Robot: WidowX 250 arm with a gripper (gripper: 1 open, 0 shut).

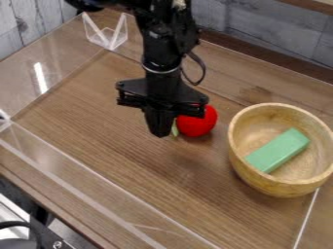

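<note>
My black gripper (162, 121) hangs over the middle of the wooden table, just left of a red ball-like object (198, 121), which it partly overlaps in the view. A small green bit shows beneath the gripper beside the red object. Whether the fingers are open or shut is hard to see, as they are dark and foreshortened.
A yellow bowl (240, 165) holding a green block (276, 150) stands at the right. The left and front of the table (92, 156) are clear. A dark cable loop shows at the bottom left corner.
</note>
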